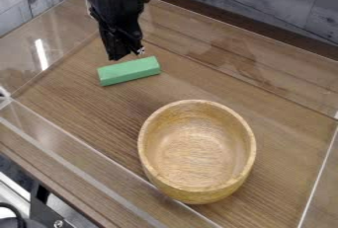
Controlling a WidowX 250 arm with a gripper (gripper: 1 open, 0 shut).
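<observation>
A green rectangular block (128, 70) lies on the wooden table at the upper middle left. Just above it hangs my black gripper (125, 51), its fingers pointing down and apparently shut, with nothing visible between them. It appears to be clear of the block, though the exact height is hard to tell.
A large tan round bowl (197, 150) stands on the lower right part of the table. The right side and the left front of the table are otherwise bare. A low wall runs along the back edge.
</observation>
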